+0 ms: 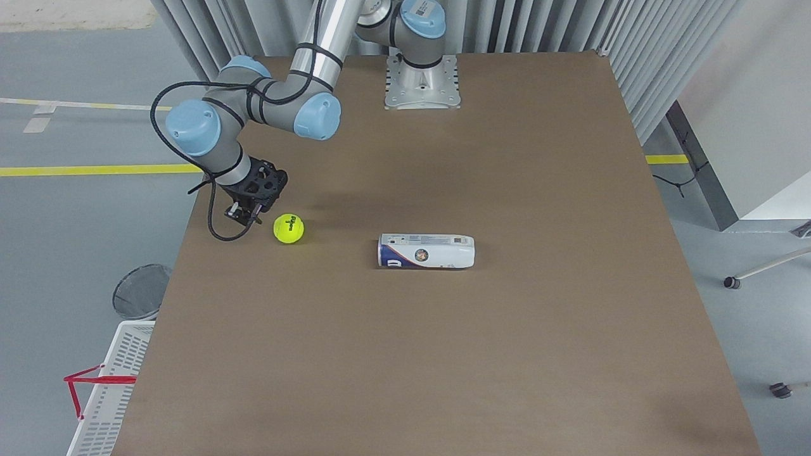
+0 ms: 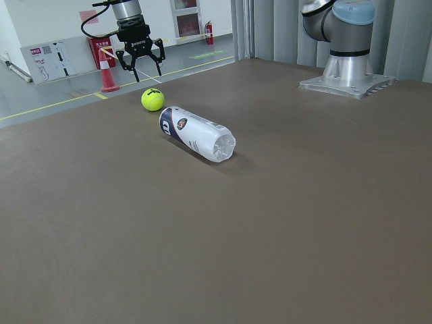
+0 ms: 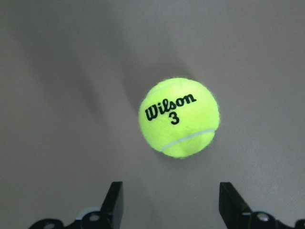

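A yellow-green Wilson tennis ball (image 1: 288, 228) rests on the brown table, centred a little above my fingers in the wrist view (image 3: 179, 118). My gripper (image 2: 147, 73) hangs above and slightly left of it in the left view, its fingers apart with nothing between them. A white cylindrical tube with a blue label (image 1: 426, 251) lies on its side to the right of the ball in the front view.
The brown table (image 1: 456, 357) is mostly clear around these. Off its left edge on the floor stand a mesh bin (image 1: 140, 292) and a white basket with red handles (image 1: 114, 403).
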